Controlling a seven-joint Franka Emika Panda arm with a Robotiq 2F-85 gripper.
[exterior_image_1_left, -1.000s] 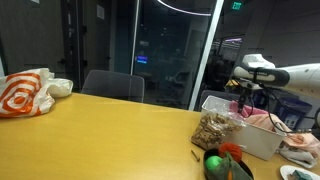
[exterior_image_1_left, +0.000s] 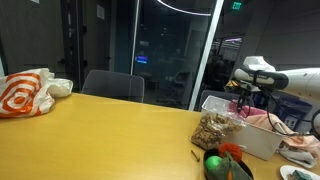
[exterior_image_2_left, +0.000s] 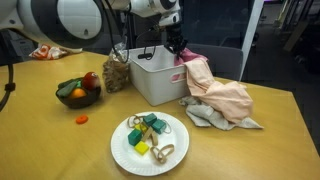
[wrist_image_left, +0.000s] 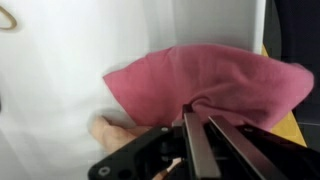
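Observation:
Pinched between the fingers of my gripper is a pink cloth (wrist_image_left: 160, 85), which spreads over the side of the white box. In exterior view 2 the gripper (exterior_image_2_left: 178, 48) is above the rim of the white box (exterior_image_2_left: 152, 82), and the pink cloth (exterior_image_2_left: 194, 72) hangs down at the box's right end. Below it a peach cloth (exterior_image_2_left: 228, 100) drapes outside the box onto the table. Part of a peach cloth (wrist_image_left: 112, 134) also shows beside the fingers in the wrist view. Exterior view 1 shows the box (exterior_image_1_left: 262, 142) at the right, its inside mostly hidden.
A dark bowl of fruit (exterior_image_2_left: 80, 100), a white plate (exterior_image_2_left: 150, 165) with small coloured pieces and a clear bag (exterior_image_2_left: 117, 70) stand near the box. An orange-and-white bag (exterior_image_1_left: 28, 92) lies far left in exterior view 1. The table's middle there is clear.

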